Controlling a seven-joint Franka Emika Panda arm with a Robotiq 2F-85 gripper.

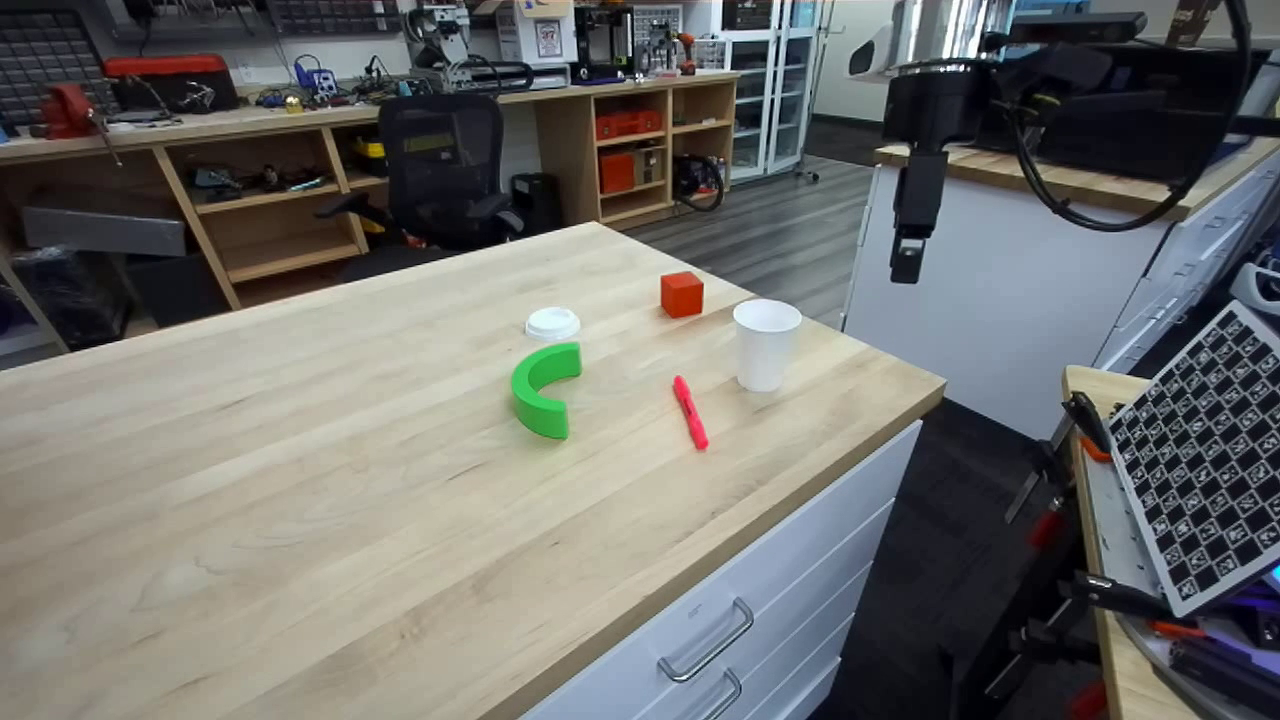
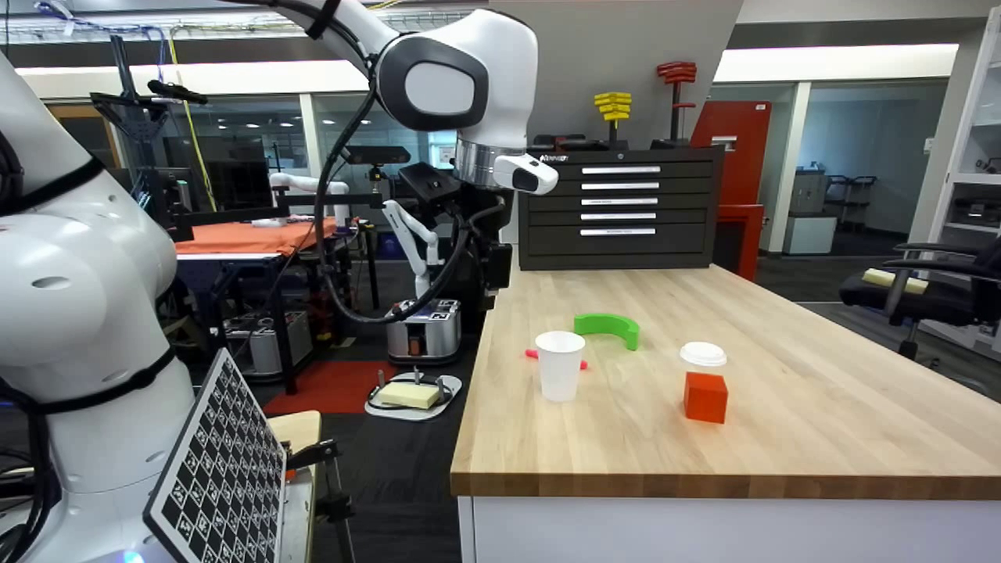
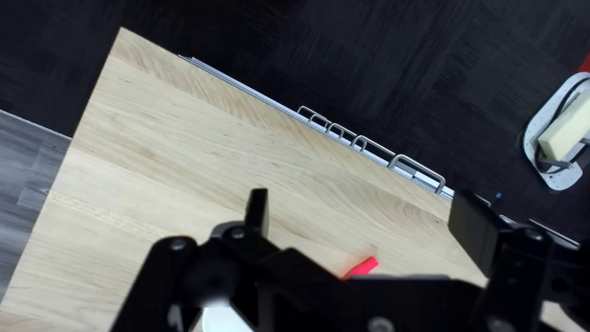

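My gripper (image 1: 908,258) hangs in the air near the right corner of the table, above the tabletop's height. In the wrist view the gripper is open, its two dark fingers wide apart with nothing held. A white cup (image 1: 765,346) stands upright close to the table edge. Beside it lies a pink-red marker (image 1: 690,414), only partly visible in the wrist view. Farther in sit a green arch-shaped piece (image 1: 537,394) and a white lid (image 1: 552,323). The red cube (image 2: 705,397) is near the table's end, in front of the lid in exterior view 2.
The wooden tabletop (image 1: 300,480) has wide free room left of these objects. Drawer handles (image 3: 417,168) stick out along its side. A checkered board (image 1: 1212,456) stands on a small side table at the right. The robot's cable (image 2: 328,234) loops beside its arm.
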